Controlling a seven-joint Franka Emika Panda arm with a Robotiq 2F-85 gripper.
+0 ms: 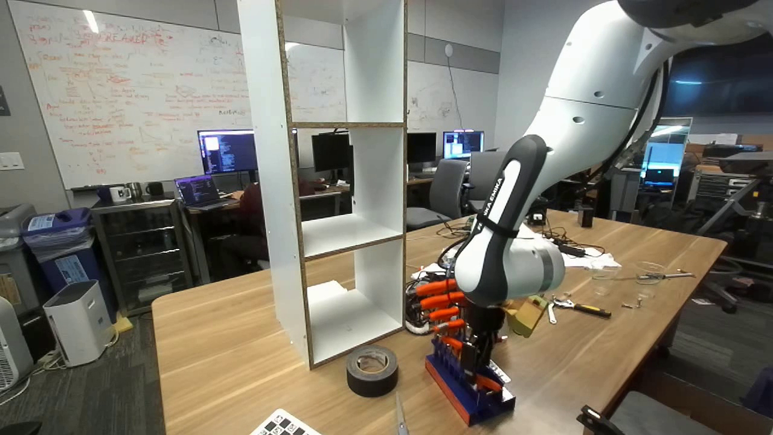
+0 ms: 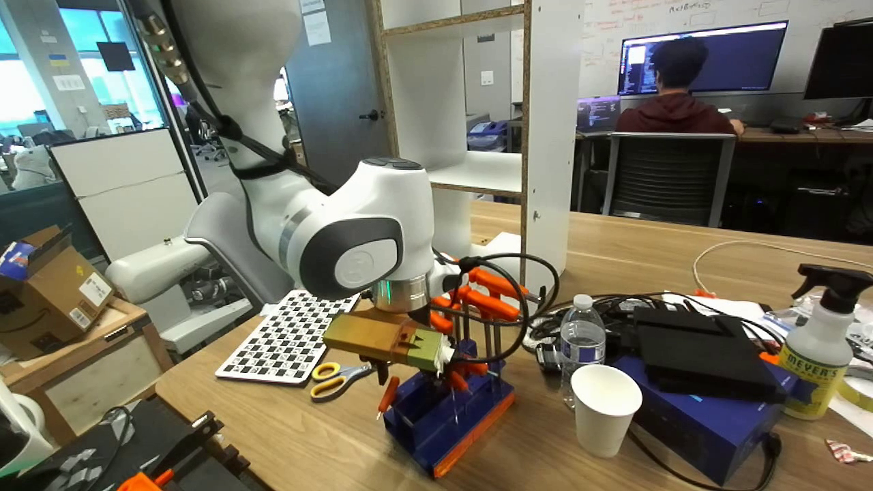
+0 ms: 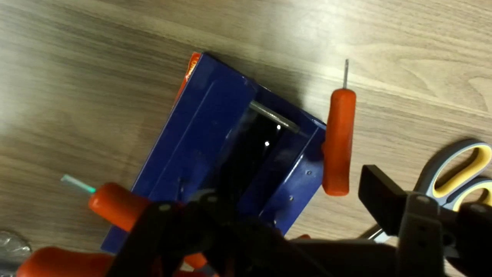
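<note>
A blue tool holder with an orange side (image 1: pixel 453 388) stands on the table with my gripper (image 1: pixel 472 366) low over it. Seen from the wrist, the black fingers (image 3: pixel 385 198) are apart, with no tool visibly clasped, though the lower middle is dark. One small orange screwdriver (image 3: pixel 339 143) leans at the holder's edge, its thin shaft pointing away, just left of the right finger. A second orange screwdriver (image 3: pixel 115 205) is by the left finger. Several orange-handled tools (image 2: pixel 491 294) stand in the holder's back part. A yellow-green block on the wrist (image 2: pixel 385 337) partly hides the gripper.
Scissors (image 2: pixel 335 378) and a checkered board (image 2: pixel 286 339) lie beside the holder. Black tape (image 1: pixel 372 371) and a tall white shelf (image 1: pixel 355 319) are close by. A paper cup (image 2: pixel 603 409) and water bottle (image 2: pixel 582 344) stand on the other side. The table's left part is clear.
</note>
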